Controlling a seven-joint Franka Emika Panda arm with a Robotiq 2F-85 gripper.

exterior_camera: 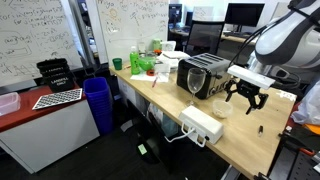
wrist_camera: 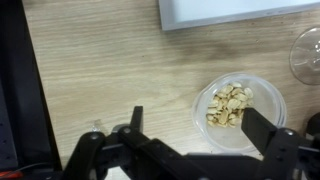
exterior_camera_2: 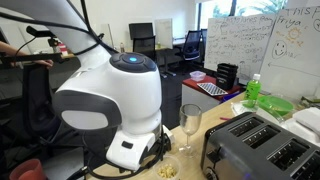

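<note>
A small clear bowl [wrist_camera: 267,96] holding pale, nut-like pieces [wrist_camera: 230,104] stands on the wooden table. In exterior view 1 the bowl [exterior_camera: 224,111] is near the wine glass, and my gripper [exterior_camera: 242,104] hangs above the table just to its right. The wrist view has my gripper open, its fingers wide apart with bare table and part of the bowl between them. The right finger overlaps the bowl's edge in that view; the left one is over bare wood. In exterior view 2 the arm partly blocks the bowl [exterior_camera_2: 170,172].
A wine glass [exterior_camera: 196,80] and a silver toaster [exterior_camera: 208,70] stand beyond the bowl. On the table's left edge lies a white box [exterior_camera: 202,125]. A small dark object [exterior_camera: 261,129] is on the near right. Green containers [exterior_camera: 142,66] are farther back.
</note>
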